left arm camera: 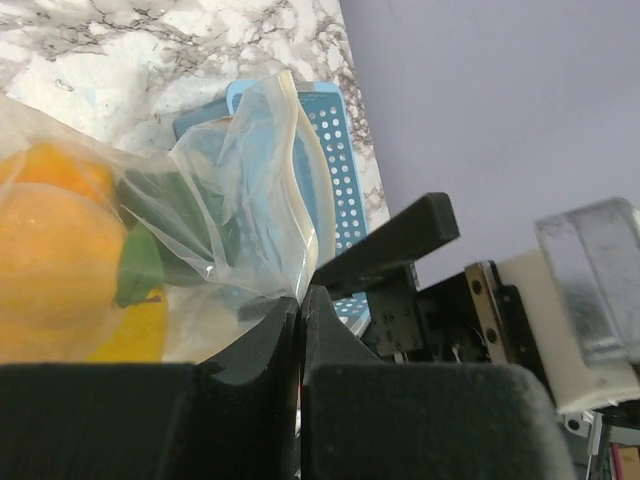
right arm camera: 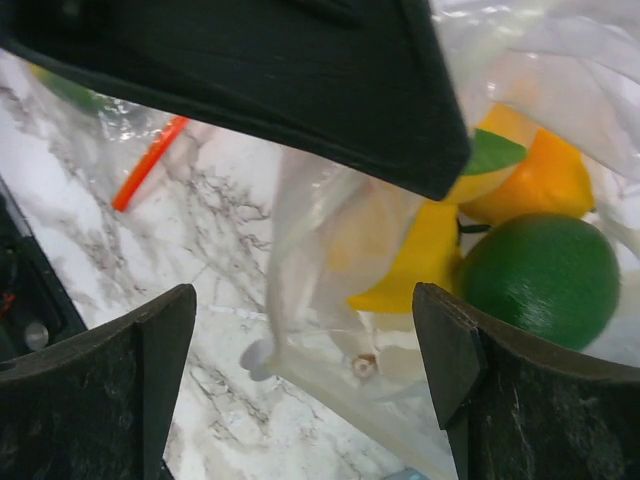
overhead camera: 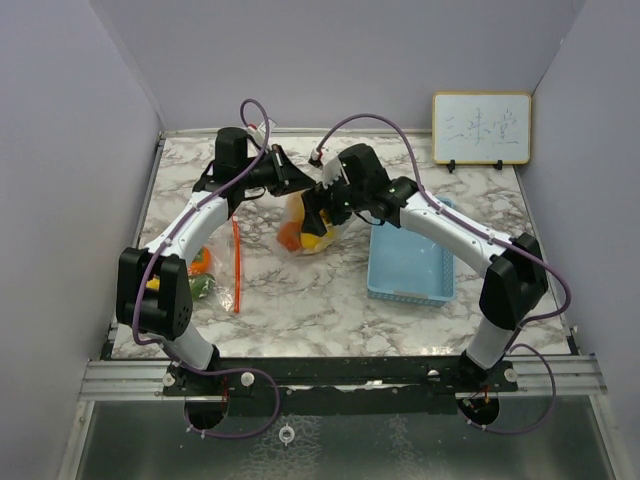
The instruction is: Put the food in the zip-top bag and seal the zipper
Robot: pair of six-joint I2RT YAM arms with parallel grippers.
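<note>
The clear zip top bag [overhead camera: 287,222] stands mid-table with orange and yellow food inside. Its edge strip [left arm camera: 296,190] runs down between the closed fingers of my left gripper, which is shut on it. In the right wrist view a dark green food piece [right arm camera: 545,275] lies in the bag by a yellow piece [right arm camera: 425,250]. My right gripper is open at the bag, its fingers [right arm camera: 165,350] wide apart with nothing gripped. Part of the bag's film shows between them. The left gripper's dark finger [right arm camera: 400,130] crosses above.
An empty blue basket [overhead camera: 410,262] sits right of the bag. A filled clear bag [overhead camera: 205,280] with a red zipper strip [overhead camera: 237,265] lies at left. At the back right is a whiteboard [overhead camera: 482,128]. The front middle table is bare.
</note>
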